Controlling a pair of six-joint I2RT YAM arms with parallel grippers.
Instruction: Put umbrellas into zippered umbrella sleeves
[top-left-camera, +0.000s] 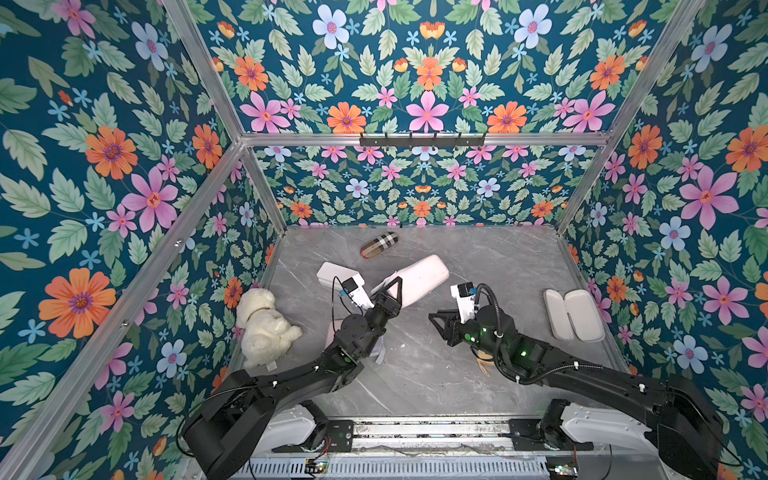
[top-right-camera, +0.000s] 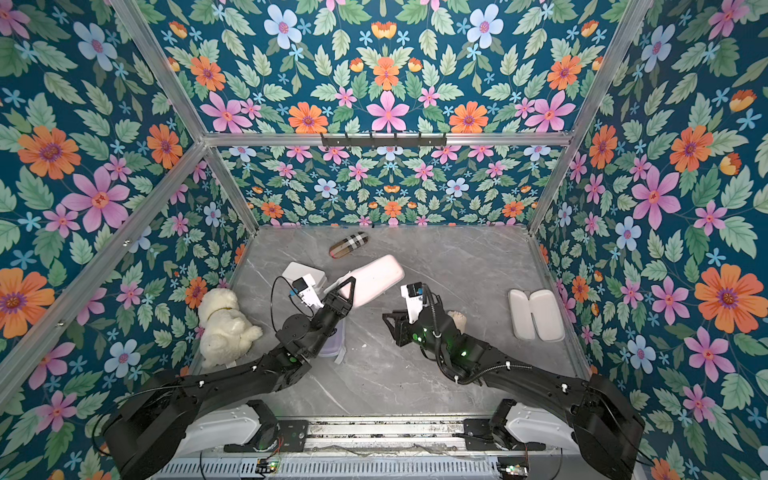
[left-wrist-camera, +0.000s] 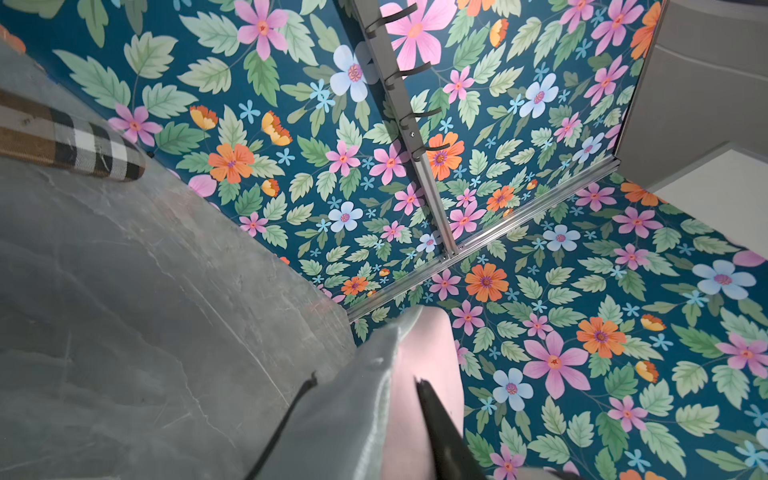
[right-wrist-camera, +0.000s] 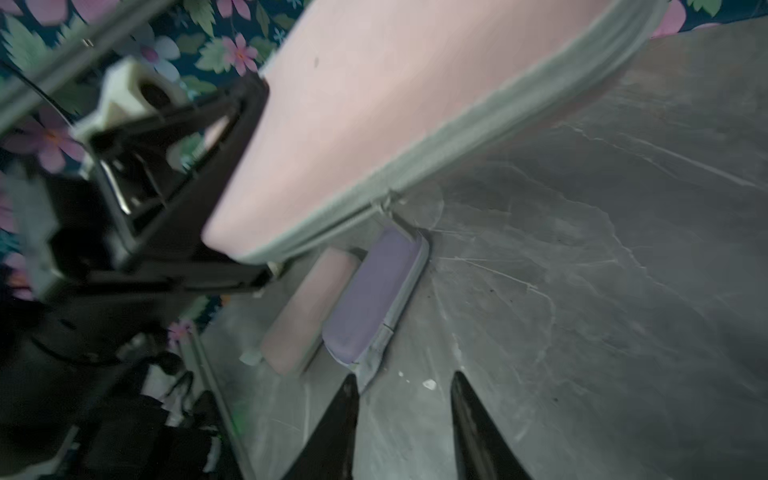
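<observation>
A pink zippered sleeve (top-left-camera: 425, 276) with a pale grey edge is raised off the table near the middle. My left gripper has one end of it between its fingers. In the right wrist view this sleeve (right-wrist-camera: 416, 104) fills the upper part, with the left gripper at its end. My right gripper stands open and empty, below and right of the sleeve, apart from it. A purple sleeve (right-wrist-camera: 376, 292) and another pink sleeve (right-wrist-camera: 310, 310) lie side by side, partly under my left arm. Toward the back lies a plaid item (top-left-camera: 379, 244), perhaps an umbrella.
A white case (top-right-camera: 304, 275) lies behind my left gripper. The cream plush toy (top-left-camera: 265, 329) sits at the left edge, and an open white case (top-left-camera: 574, 315) at the right. A small tan object (top-right-camera: 457, 321) is partly hidden by my right arm. Much of the back right is bare.
</observation>
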